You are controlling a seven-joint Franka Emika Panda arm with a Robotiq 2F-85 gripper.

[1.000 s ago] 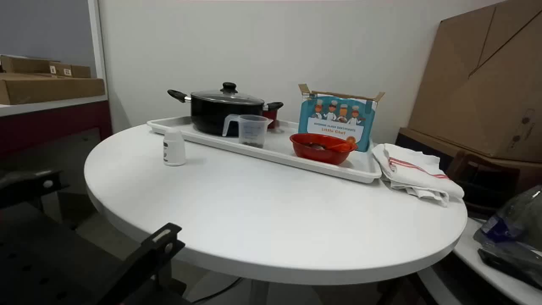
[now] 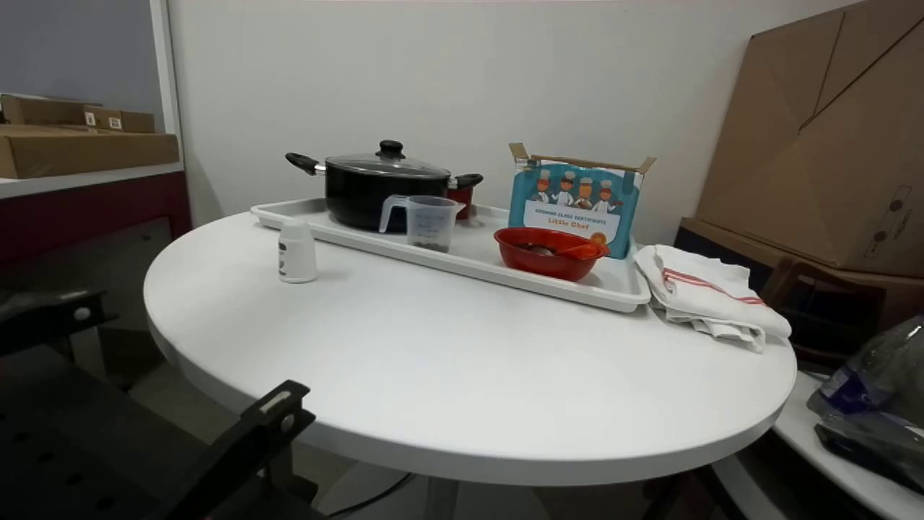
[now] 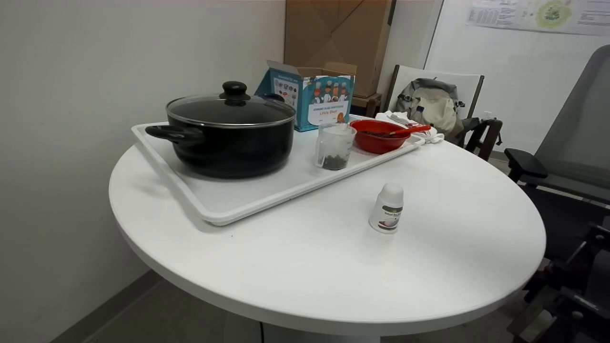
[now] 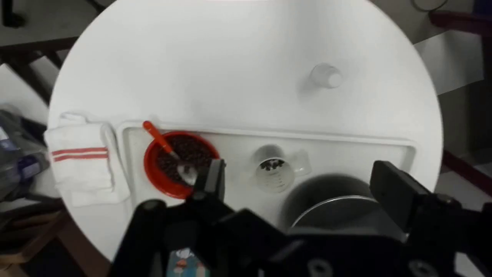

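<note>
High over the tray side of the table, my gripper is open, its two dark fingers wide apart and empty; neither exterior view includes it. Below it in the wrist view are a clear measuring cup (image 4: pixel 275 177) with dark bits inside and a black pot (image 4: pixel 350 214), partly hidden by the gripper. The pot wears its glass lid (image 3: pixel 228 111). A red bowl (image 2: pixel 547 263) of dark beans holds an orange-handled spoon (image 4: pixel 159 138). Alone on the bare tabletop, a white bottle (image 3: pixel 387 208) stands upright. The white tray (image 3: pixel 251 211) carries pot, cup and bowl.
A blue Little Chef box (image 2: pixel 572 204) stands open at the back, against the wall side. Right of the tray lies a folded white towel (image 2: pixel 710 290) with red stripes. The front of the round table (image 2: pixel 485 373) is clear.
</note>
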